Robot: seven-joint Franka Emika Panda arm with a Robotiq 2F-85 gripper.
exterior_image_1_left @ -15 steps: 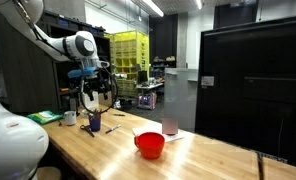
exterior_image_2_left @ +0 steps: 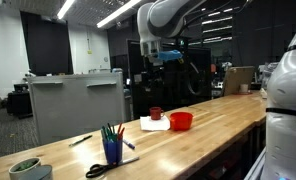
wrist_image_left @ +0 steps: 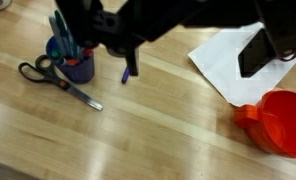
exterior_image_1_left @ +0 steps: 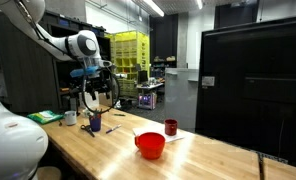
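Observation:
Black gripper fingers frame the wrist view, my gripper standing open above the wooden table with a wide gap and nothing between them. Right of them is a red bowl with a handle (wrist_image_left: 286, 120), apart from the fingers; exterior view 1 shows the bowl (exterior_image_1_left: 150, 146) mid-table. Behind it stands a dark red mug (exterior_image_1_left: 170, 127), also a mug (exterior_image_2_left: 156, 112) in exterior view 2. A blue cup of pens and markers (wrist_image_left: 78, 70) is left of the gripper, and scissors (wrist_image_left: 60, 83) lie beside that cup.
White paper (wrist_image_left: 224, 68) lies near the bowl. A small blue marker (wrist_image_left: 126, 74) rests on the wood. A white mug (exterior_image_1_left: 71, 117) and green item (exterior_image_1_left: 44, 116) sit at the table's far left. The front right tabletop (exterior_image_1_left: 213, 160) is clear.
One second ago a pale, blurred shape stood where the dark red mug now shows. The bowl and pen cup have not moved; the arm shows little motion.

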